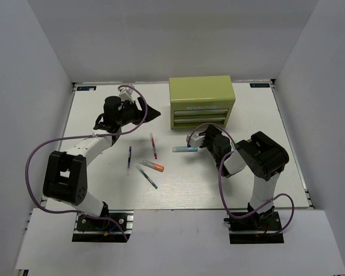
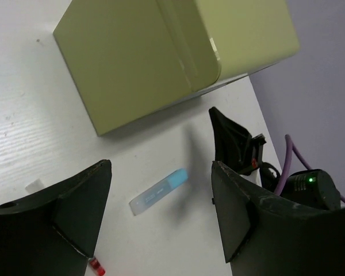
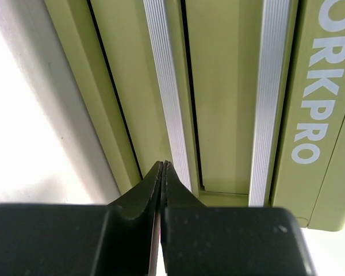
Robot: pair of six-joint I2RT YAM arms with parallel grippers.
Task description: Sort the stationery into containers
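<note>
The green WORKPRO cabinet (image 1: 202, 92) stands at the back of the table, its drawer fronts shut. Two silver handle strips run across it, the upper handle (image 3: 268, 98) and the lower handle (image 3: 165, 80). My right gripper is shut with nothing between its fingers; both strips lie outside them, its tips appearing by the lower one. My left gripper hangs open and empty, left of the cabinet. On the table lie a blue-ended tube (image 1: 184, 149), a red pen (image 1: 154, 147), a black pen (image 1: 129, 157), an orange-ended tube (image 1: 153, 165) and a green pen (image 1: 148, 177).
White table (image 1: 178, 192) is clear along the front and to the right of the cabinet. In the left wrist view the right arm's gripper shows beside the cabinet. Purple cables (image 1: 221, 187) loop around both arms.
</note>
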